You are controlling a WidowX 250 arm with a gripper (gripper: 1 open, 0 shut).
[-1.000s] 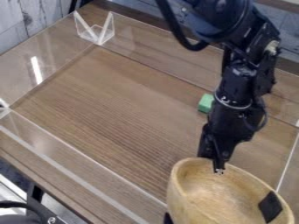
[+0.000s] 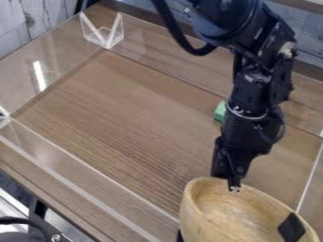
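My gripper (image 2: 231, 182) points down just above the back rim of a large tan bowl (image 2: 214, 213) at the bottom right, its narrow tip shut with nothing visible between the fingers. A dark object (image 2: 292, 228) sits at the bowl's right side. A small green object (image 2: 220, 111) lies on the wooden table behind my arm, partly hidden by it.
The wooden table (image 2: 113, 123) is clear across its middle and left. A clear plastic V-shaped stand (image 2: 104, 30) is at the back left. A pale wall runs along the back, and the table's front edge crosses the lower left.
My arm and gripper have shifted very slightly over the last second. The bowl has shifted slightly toward the bottom of the picture, and the other objects look the same.
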